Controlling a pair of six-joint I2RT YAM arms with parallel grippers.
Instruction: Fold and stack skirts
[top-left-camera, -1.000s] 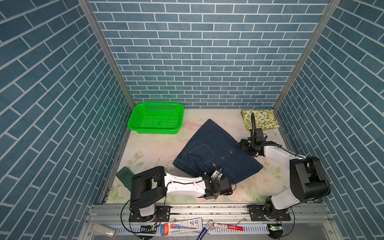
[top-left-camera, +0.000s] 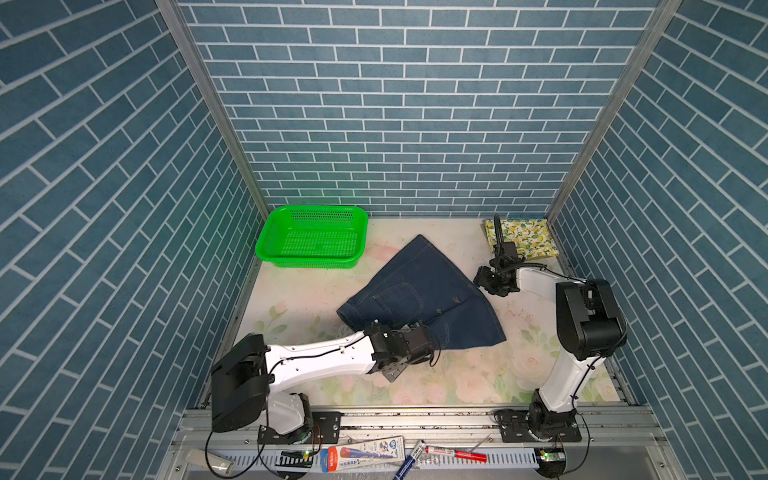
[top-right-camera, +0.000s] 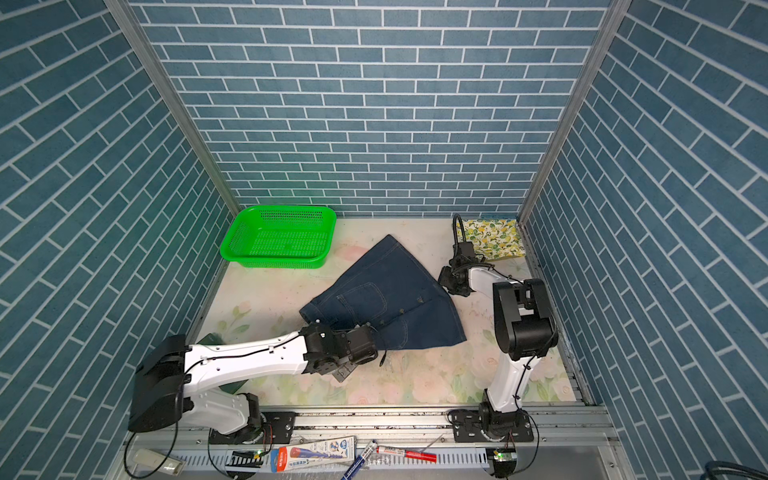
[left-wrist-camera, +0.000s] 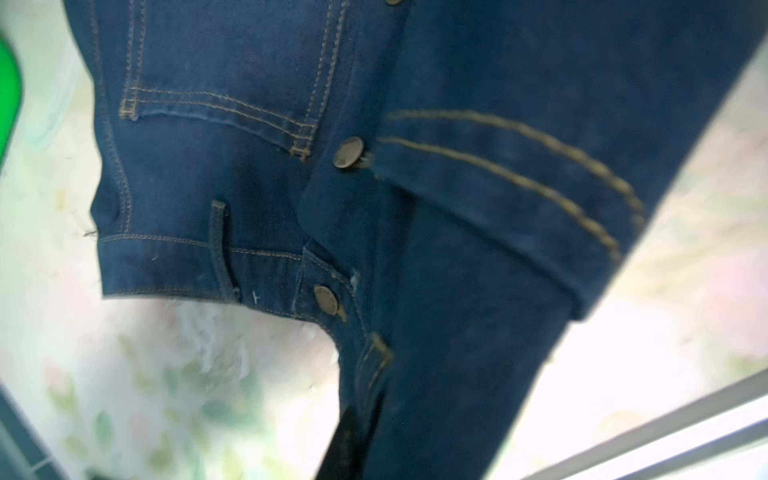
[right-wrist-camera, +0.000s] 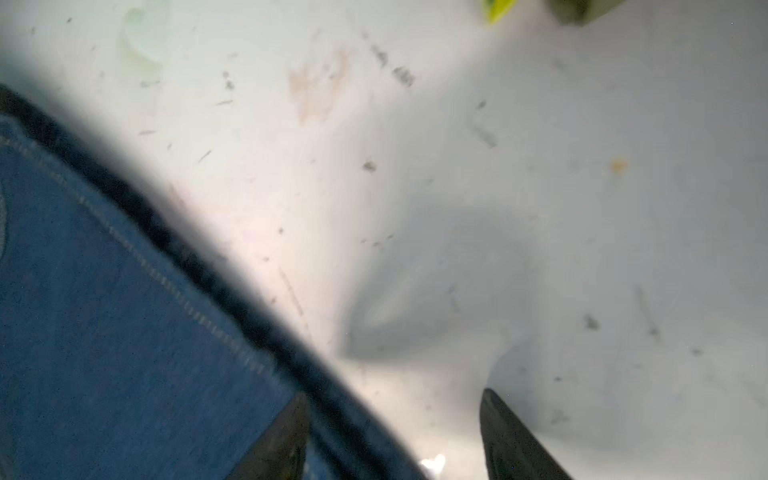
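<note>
A dark blue denim skirt (top-left-camera: 424, 280) lies askew across the middle of the table, one corner pointing to the back wall. Over its front edge, my left gripper (top-left-camera: 417, 342) is low at the cloth. In the left wrist view, the waistband, brass buttons and a folded hem of the skirt (left-wrist-camera: 208, 176) show. Denim runs down past one dark finger (left-wrist-camera: 342, 448) there; the other finger is hidden, so I cannot tell how the fingers stand. At the skirt's right edge is my right gripper, open, its fingers apart above the edge and the bare table.
An empty green basket (top-left-camera: 312, 261) stands at the back left. A folded yellow floral cloth (top-left-camera: 532, 238) lies at the back right, behind the right arm. Bare tabletop (top-left-camera: 536, 352) shows to the right of the skirt.
The left arm has moved left and slightly away from the front edge. The skirt's front right part has shifted left and back. My right gripper has moved slightly left and back.
</note>
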